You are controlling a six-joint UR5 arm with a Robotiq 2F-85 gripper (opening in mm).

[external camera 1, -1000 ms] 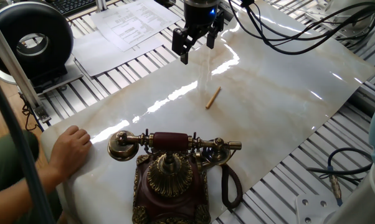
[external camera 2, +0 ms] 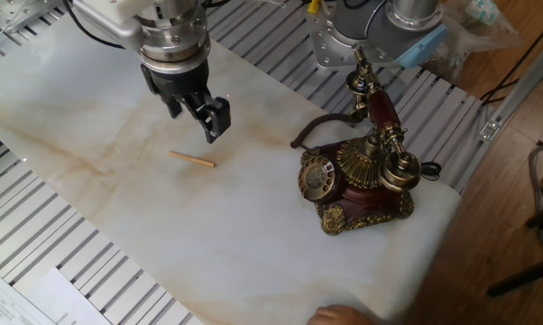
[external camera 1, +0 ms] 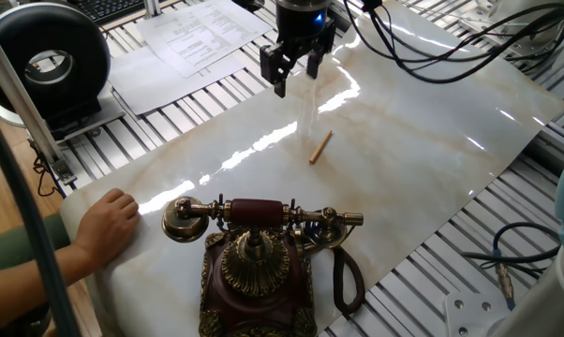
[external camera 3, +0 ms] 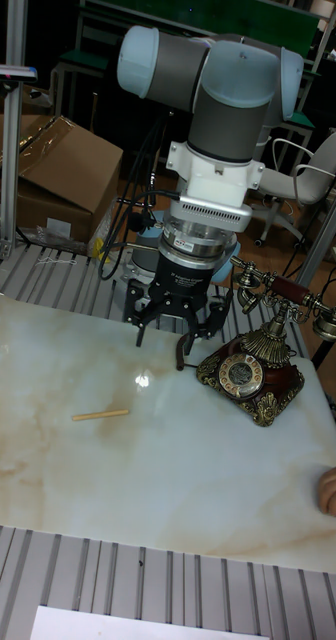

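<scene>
A thin tan wooden stick (external camera 1: pixel 320 147) lies on the marbled board, apart from everything else; it also shows in the second view as a stick (external camera 2: pixel 192 159) and in the third as a stick (external camera 3: pixel 101 415). Above the board hangs my black gripper (external camera 1: pixel 298 79), its fingers spread wide with empty space between them. In the third view the gripper (external camera 3: pixel 164 352) is plainly open. An ornate dark red and brass rotary telephone (external camera 2: pixel 360 171) stands on the board, handset (external camera 2: pixel 382 108) resting in its cradle.
A person's hand (external camera 1: pixel 110 227) rests at the board's edge near the telephone (external camera 1: pixel 256 271). The telephone's curled cord (external camera 1: pixel 348 281) reaches out beside it. Paper sheets (external camera 1: pixel 193 37) lie on the slatted table. Around the stick the marbled board (external camera 3: pixel 95 485) is clear.
The gripper, stick and telephone look the same as before. The person at the left edge has shifted slightly, with the green-clothed leg now less in view.
</scene>
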